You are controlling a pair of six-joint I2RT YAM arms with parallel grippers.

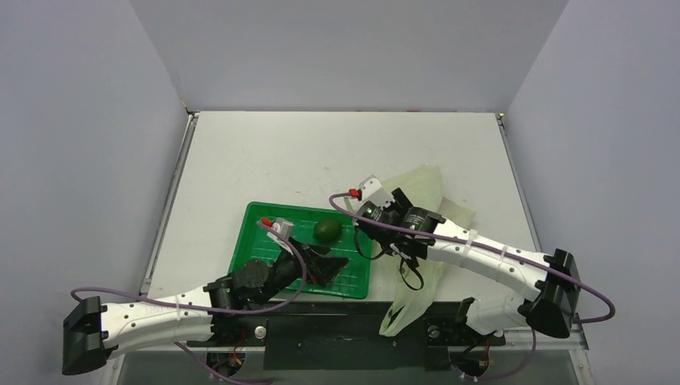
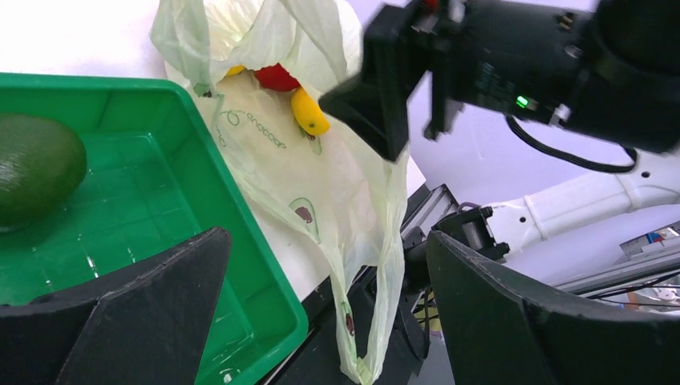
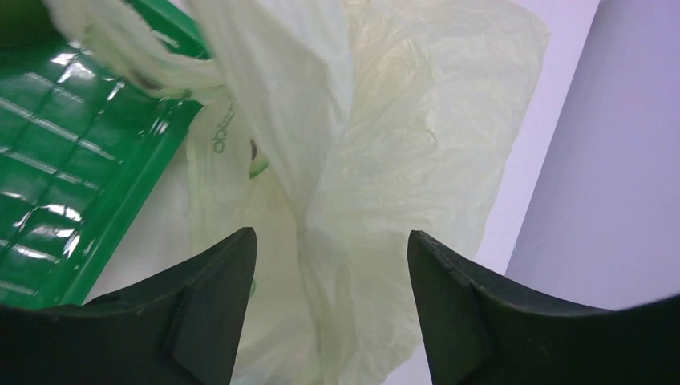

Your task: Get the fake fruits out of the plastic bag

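Pale green and limp, the plastic bag [image 1: 418, 290] lies right of the green basket [image 2: 240, 188], one end hanging over the table's front edge. In the left wrist view a yellow fruit [image 2: 309, 112] and a red fruit [image 2: 277, 78] show in the bag's mouth. A dark green fruit [image 1: 327, 229] rests in the basket. My left gripper [image 1: 327, 270] is over the basket's front right part, open and empty. Above the bag's left side is my right gripper, its fingers [image 3: 216, 297] apart; bag film passes in view between them, but whether they touch it I cannot tell.
The right arm [image 2: 553, 64] reaches over the bag, close to the left gripper. Behind basket and bag the white table [image 1: 273, 152] is bare. Grey walls [image 1: 609, 144] stand at the sides.
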